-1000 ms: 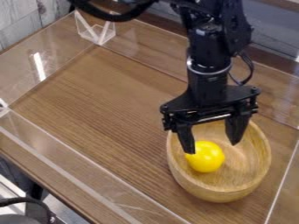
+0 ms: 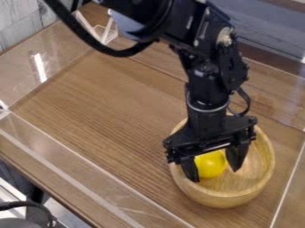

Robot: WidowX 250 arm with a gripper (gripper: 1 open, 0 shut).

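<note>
My black gripper [image 2: 209, 150] is open and lowered into a light wooden bowl [image 2: 238, 192] at the lower right of the camera view, its fingers on either side of a yellow object [image 2: 209, 165]. The fingers partly cover the object; whether they touch it I cannot tell.
The wooden table [image 2: 84, 107] is clear to the left of the bowl. A grey ledge or wall runs along the back right, and dark cables lie at the lower left corner.
The gripper has come down and forward into the bowl, from above the yellow object to around it.
</note>
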